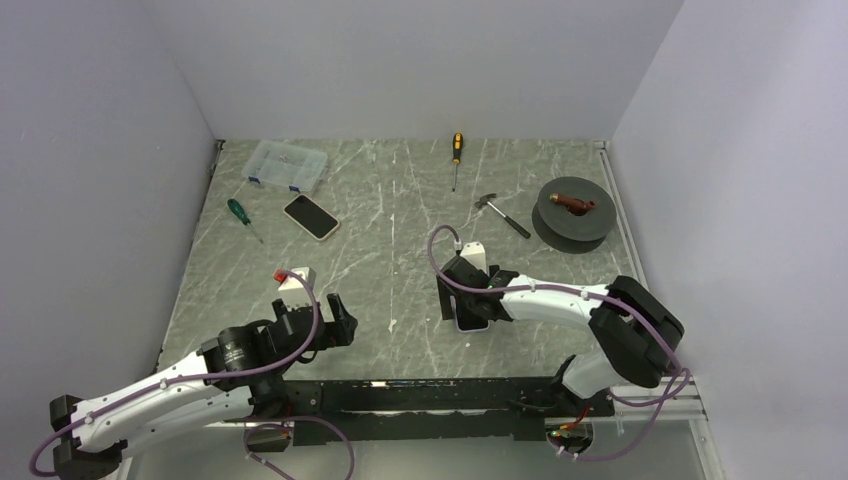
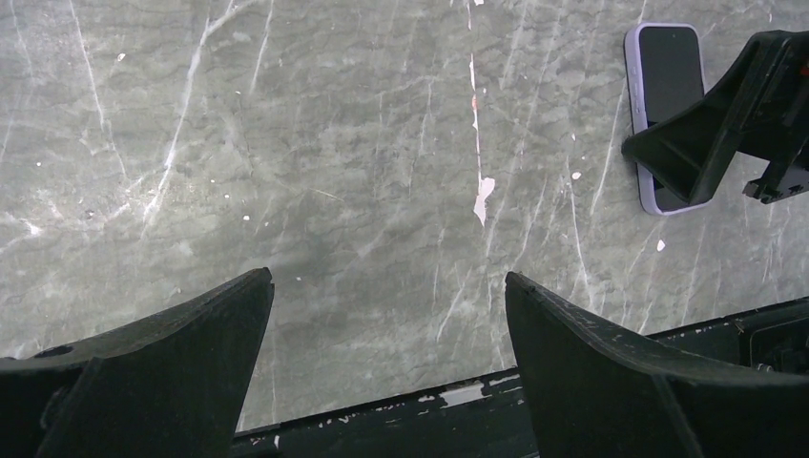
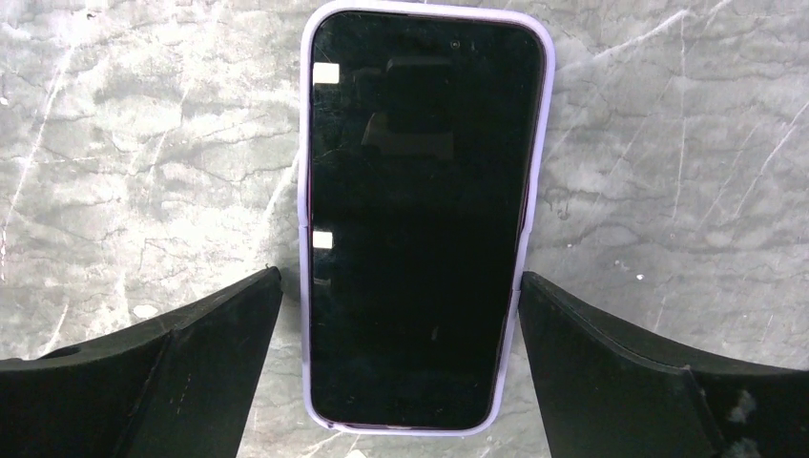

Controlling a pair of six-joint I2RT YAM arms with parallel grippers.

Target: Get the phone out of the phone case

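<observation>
A black phone [image 3: 420, 191] lies face up inside its lilac phone case [image 3: 307, 353], flat on the table. In the right wrist view my right gripper straddles the case's lower half. One fingertip meets or nearly meets the right edge, while a small gap shows between the other and the left edge; the fingers are part open. From above, the right arm covers most of the phone, leaving the lower end of the case [image 1: 473, 330] visible. My left gripper is wide open over bare table, well left of the case.
A second phone [image 1: 312, 217] with a pale rim, a clear plastic box [image 1: 286, 166] and a green screwdriver [image 1: 244, 218] lie at the back left. Farther right are a yellow screwdriver [image 1: 457, 158], a hammer [image 1: 503, 216] and a dark round stand [image 1: 577, 212]. The table's middle is clear.
</observation>
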